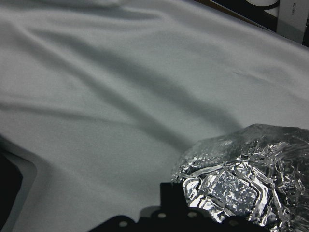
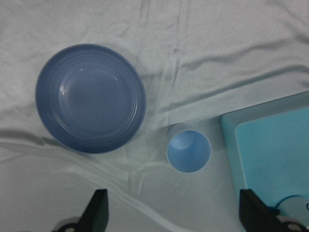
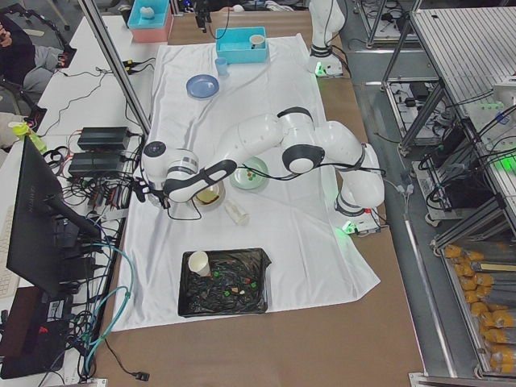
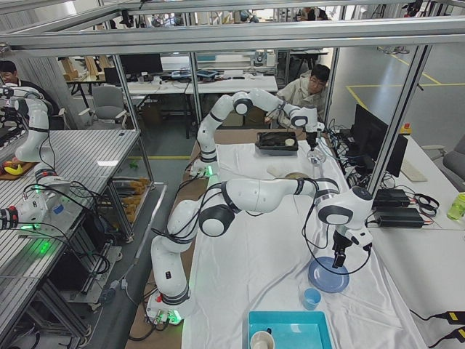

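In the left wrist view my left gripper is low over the white cloth, holding a crinkled silver foil item (image 1: 231,188). In the camera left view that arm reaches to the cloth's left edge, beside a bowl with something yellow (image 3: 208,196). My right gripper stands open above the cloth, near a blue plate (image 2: 90,98), a blue cup (image 2: 188,151) and a turquoise bin (image 2: 230,150).
A green plate (image 3: 250,181) and a pale cup (image 3: 236,212) lie mid-cloth. A black-lined tray (image 3: 222,298) holds a white cup and small scraps. Monitor and cables crowd the table's left side.
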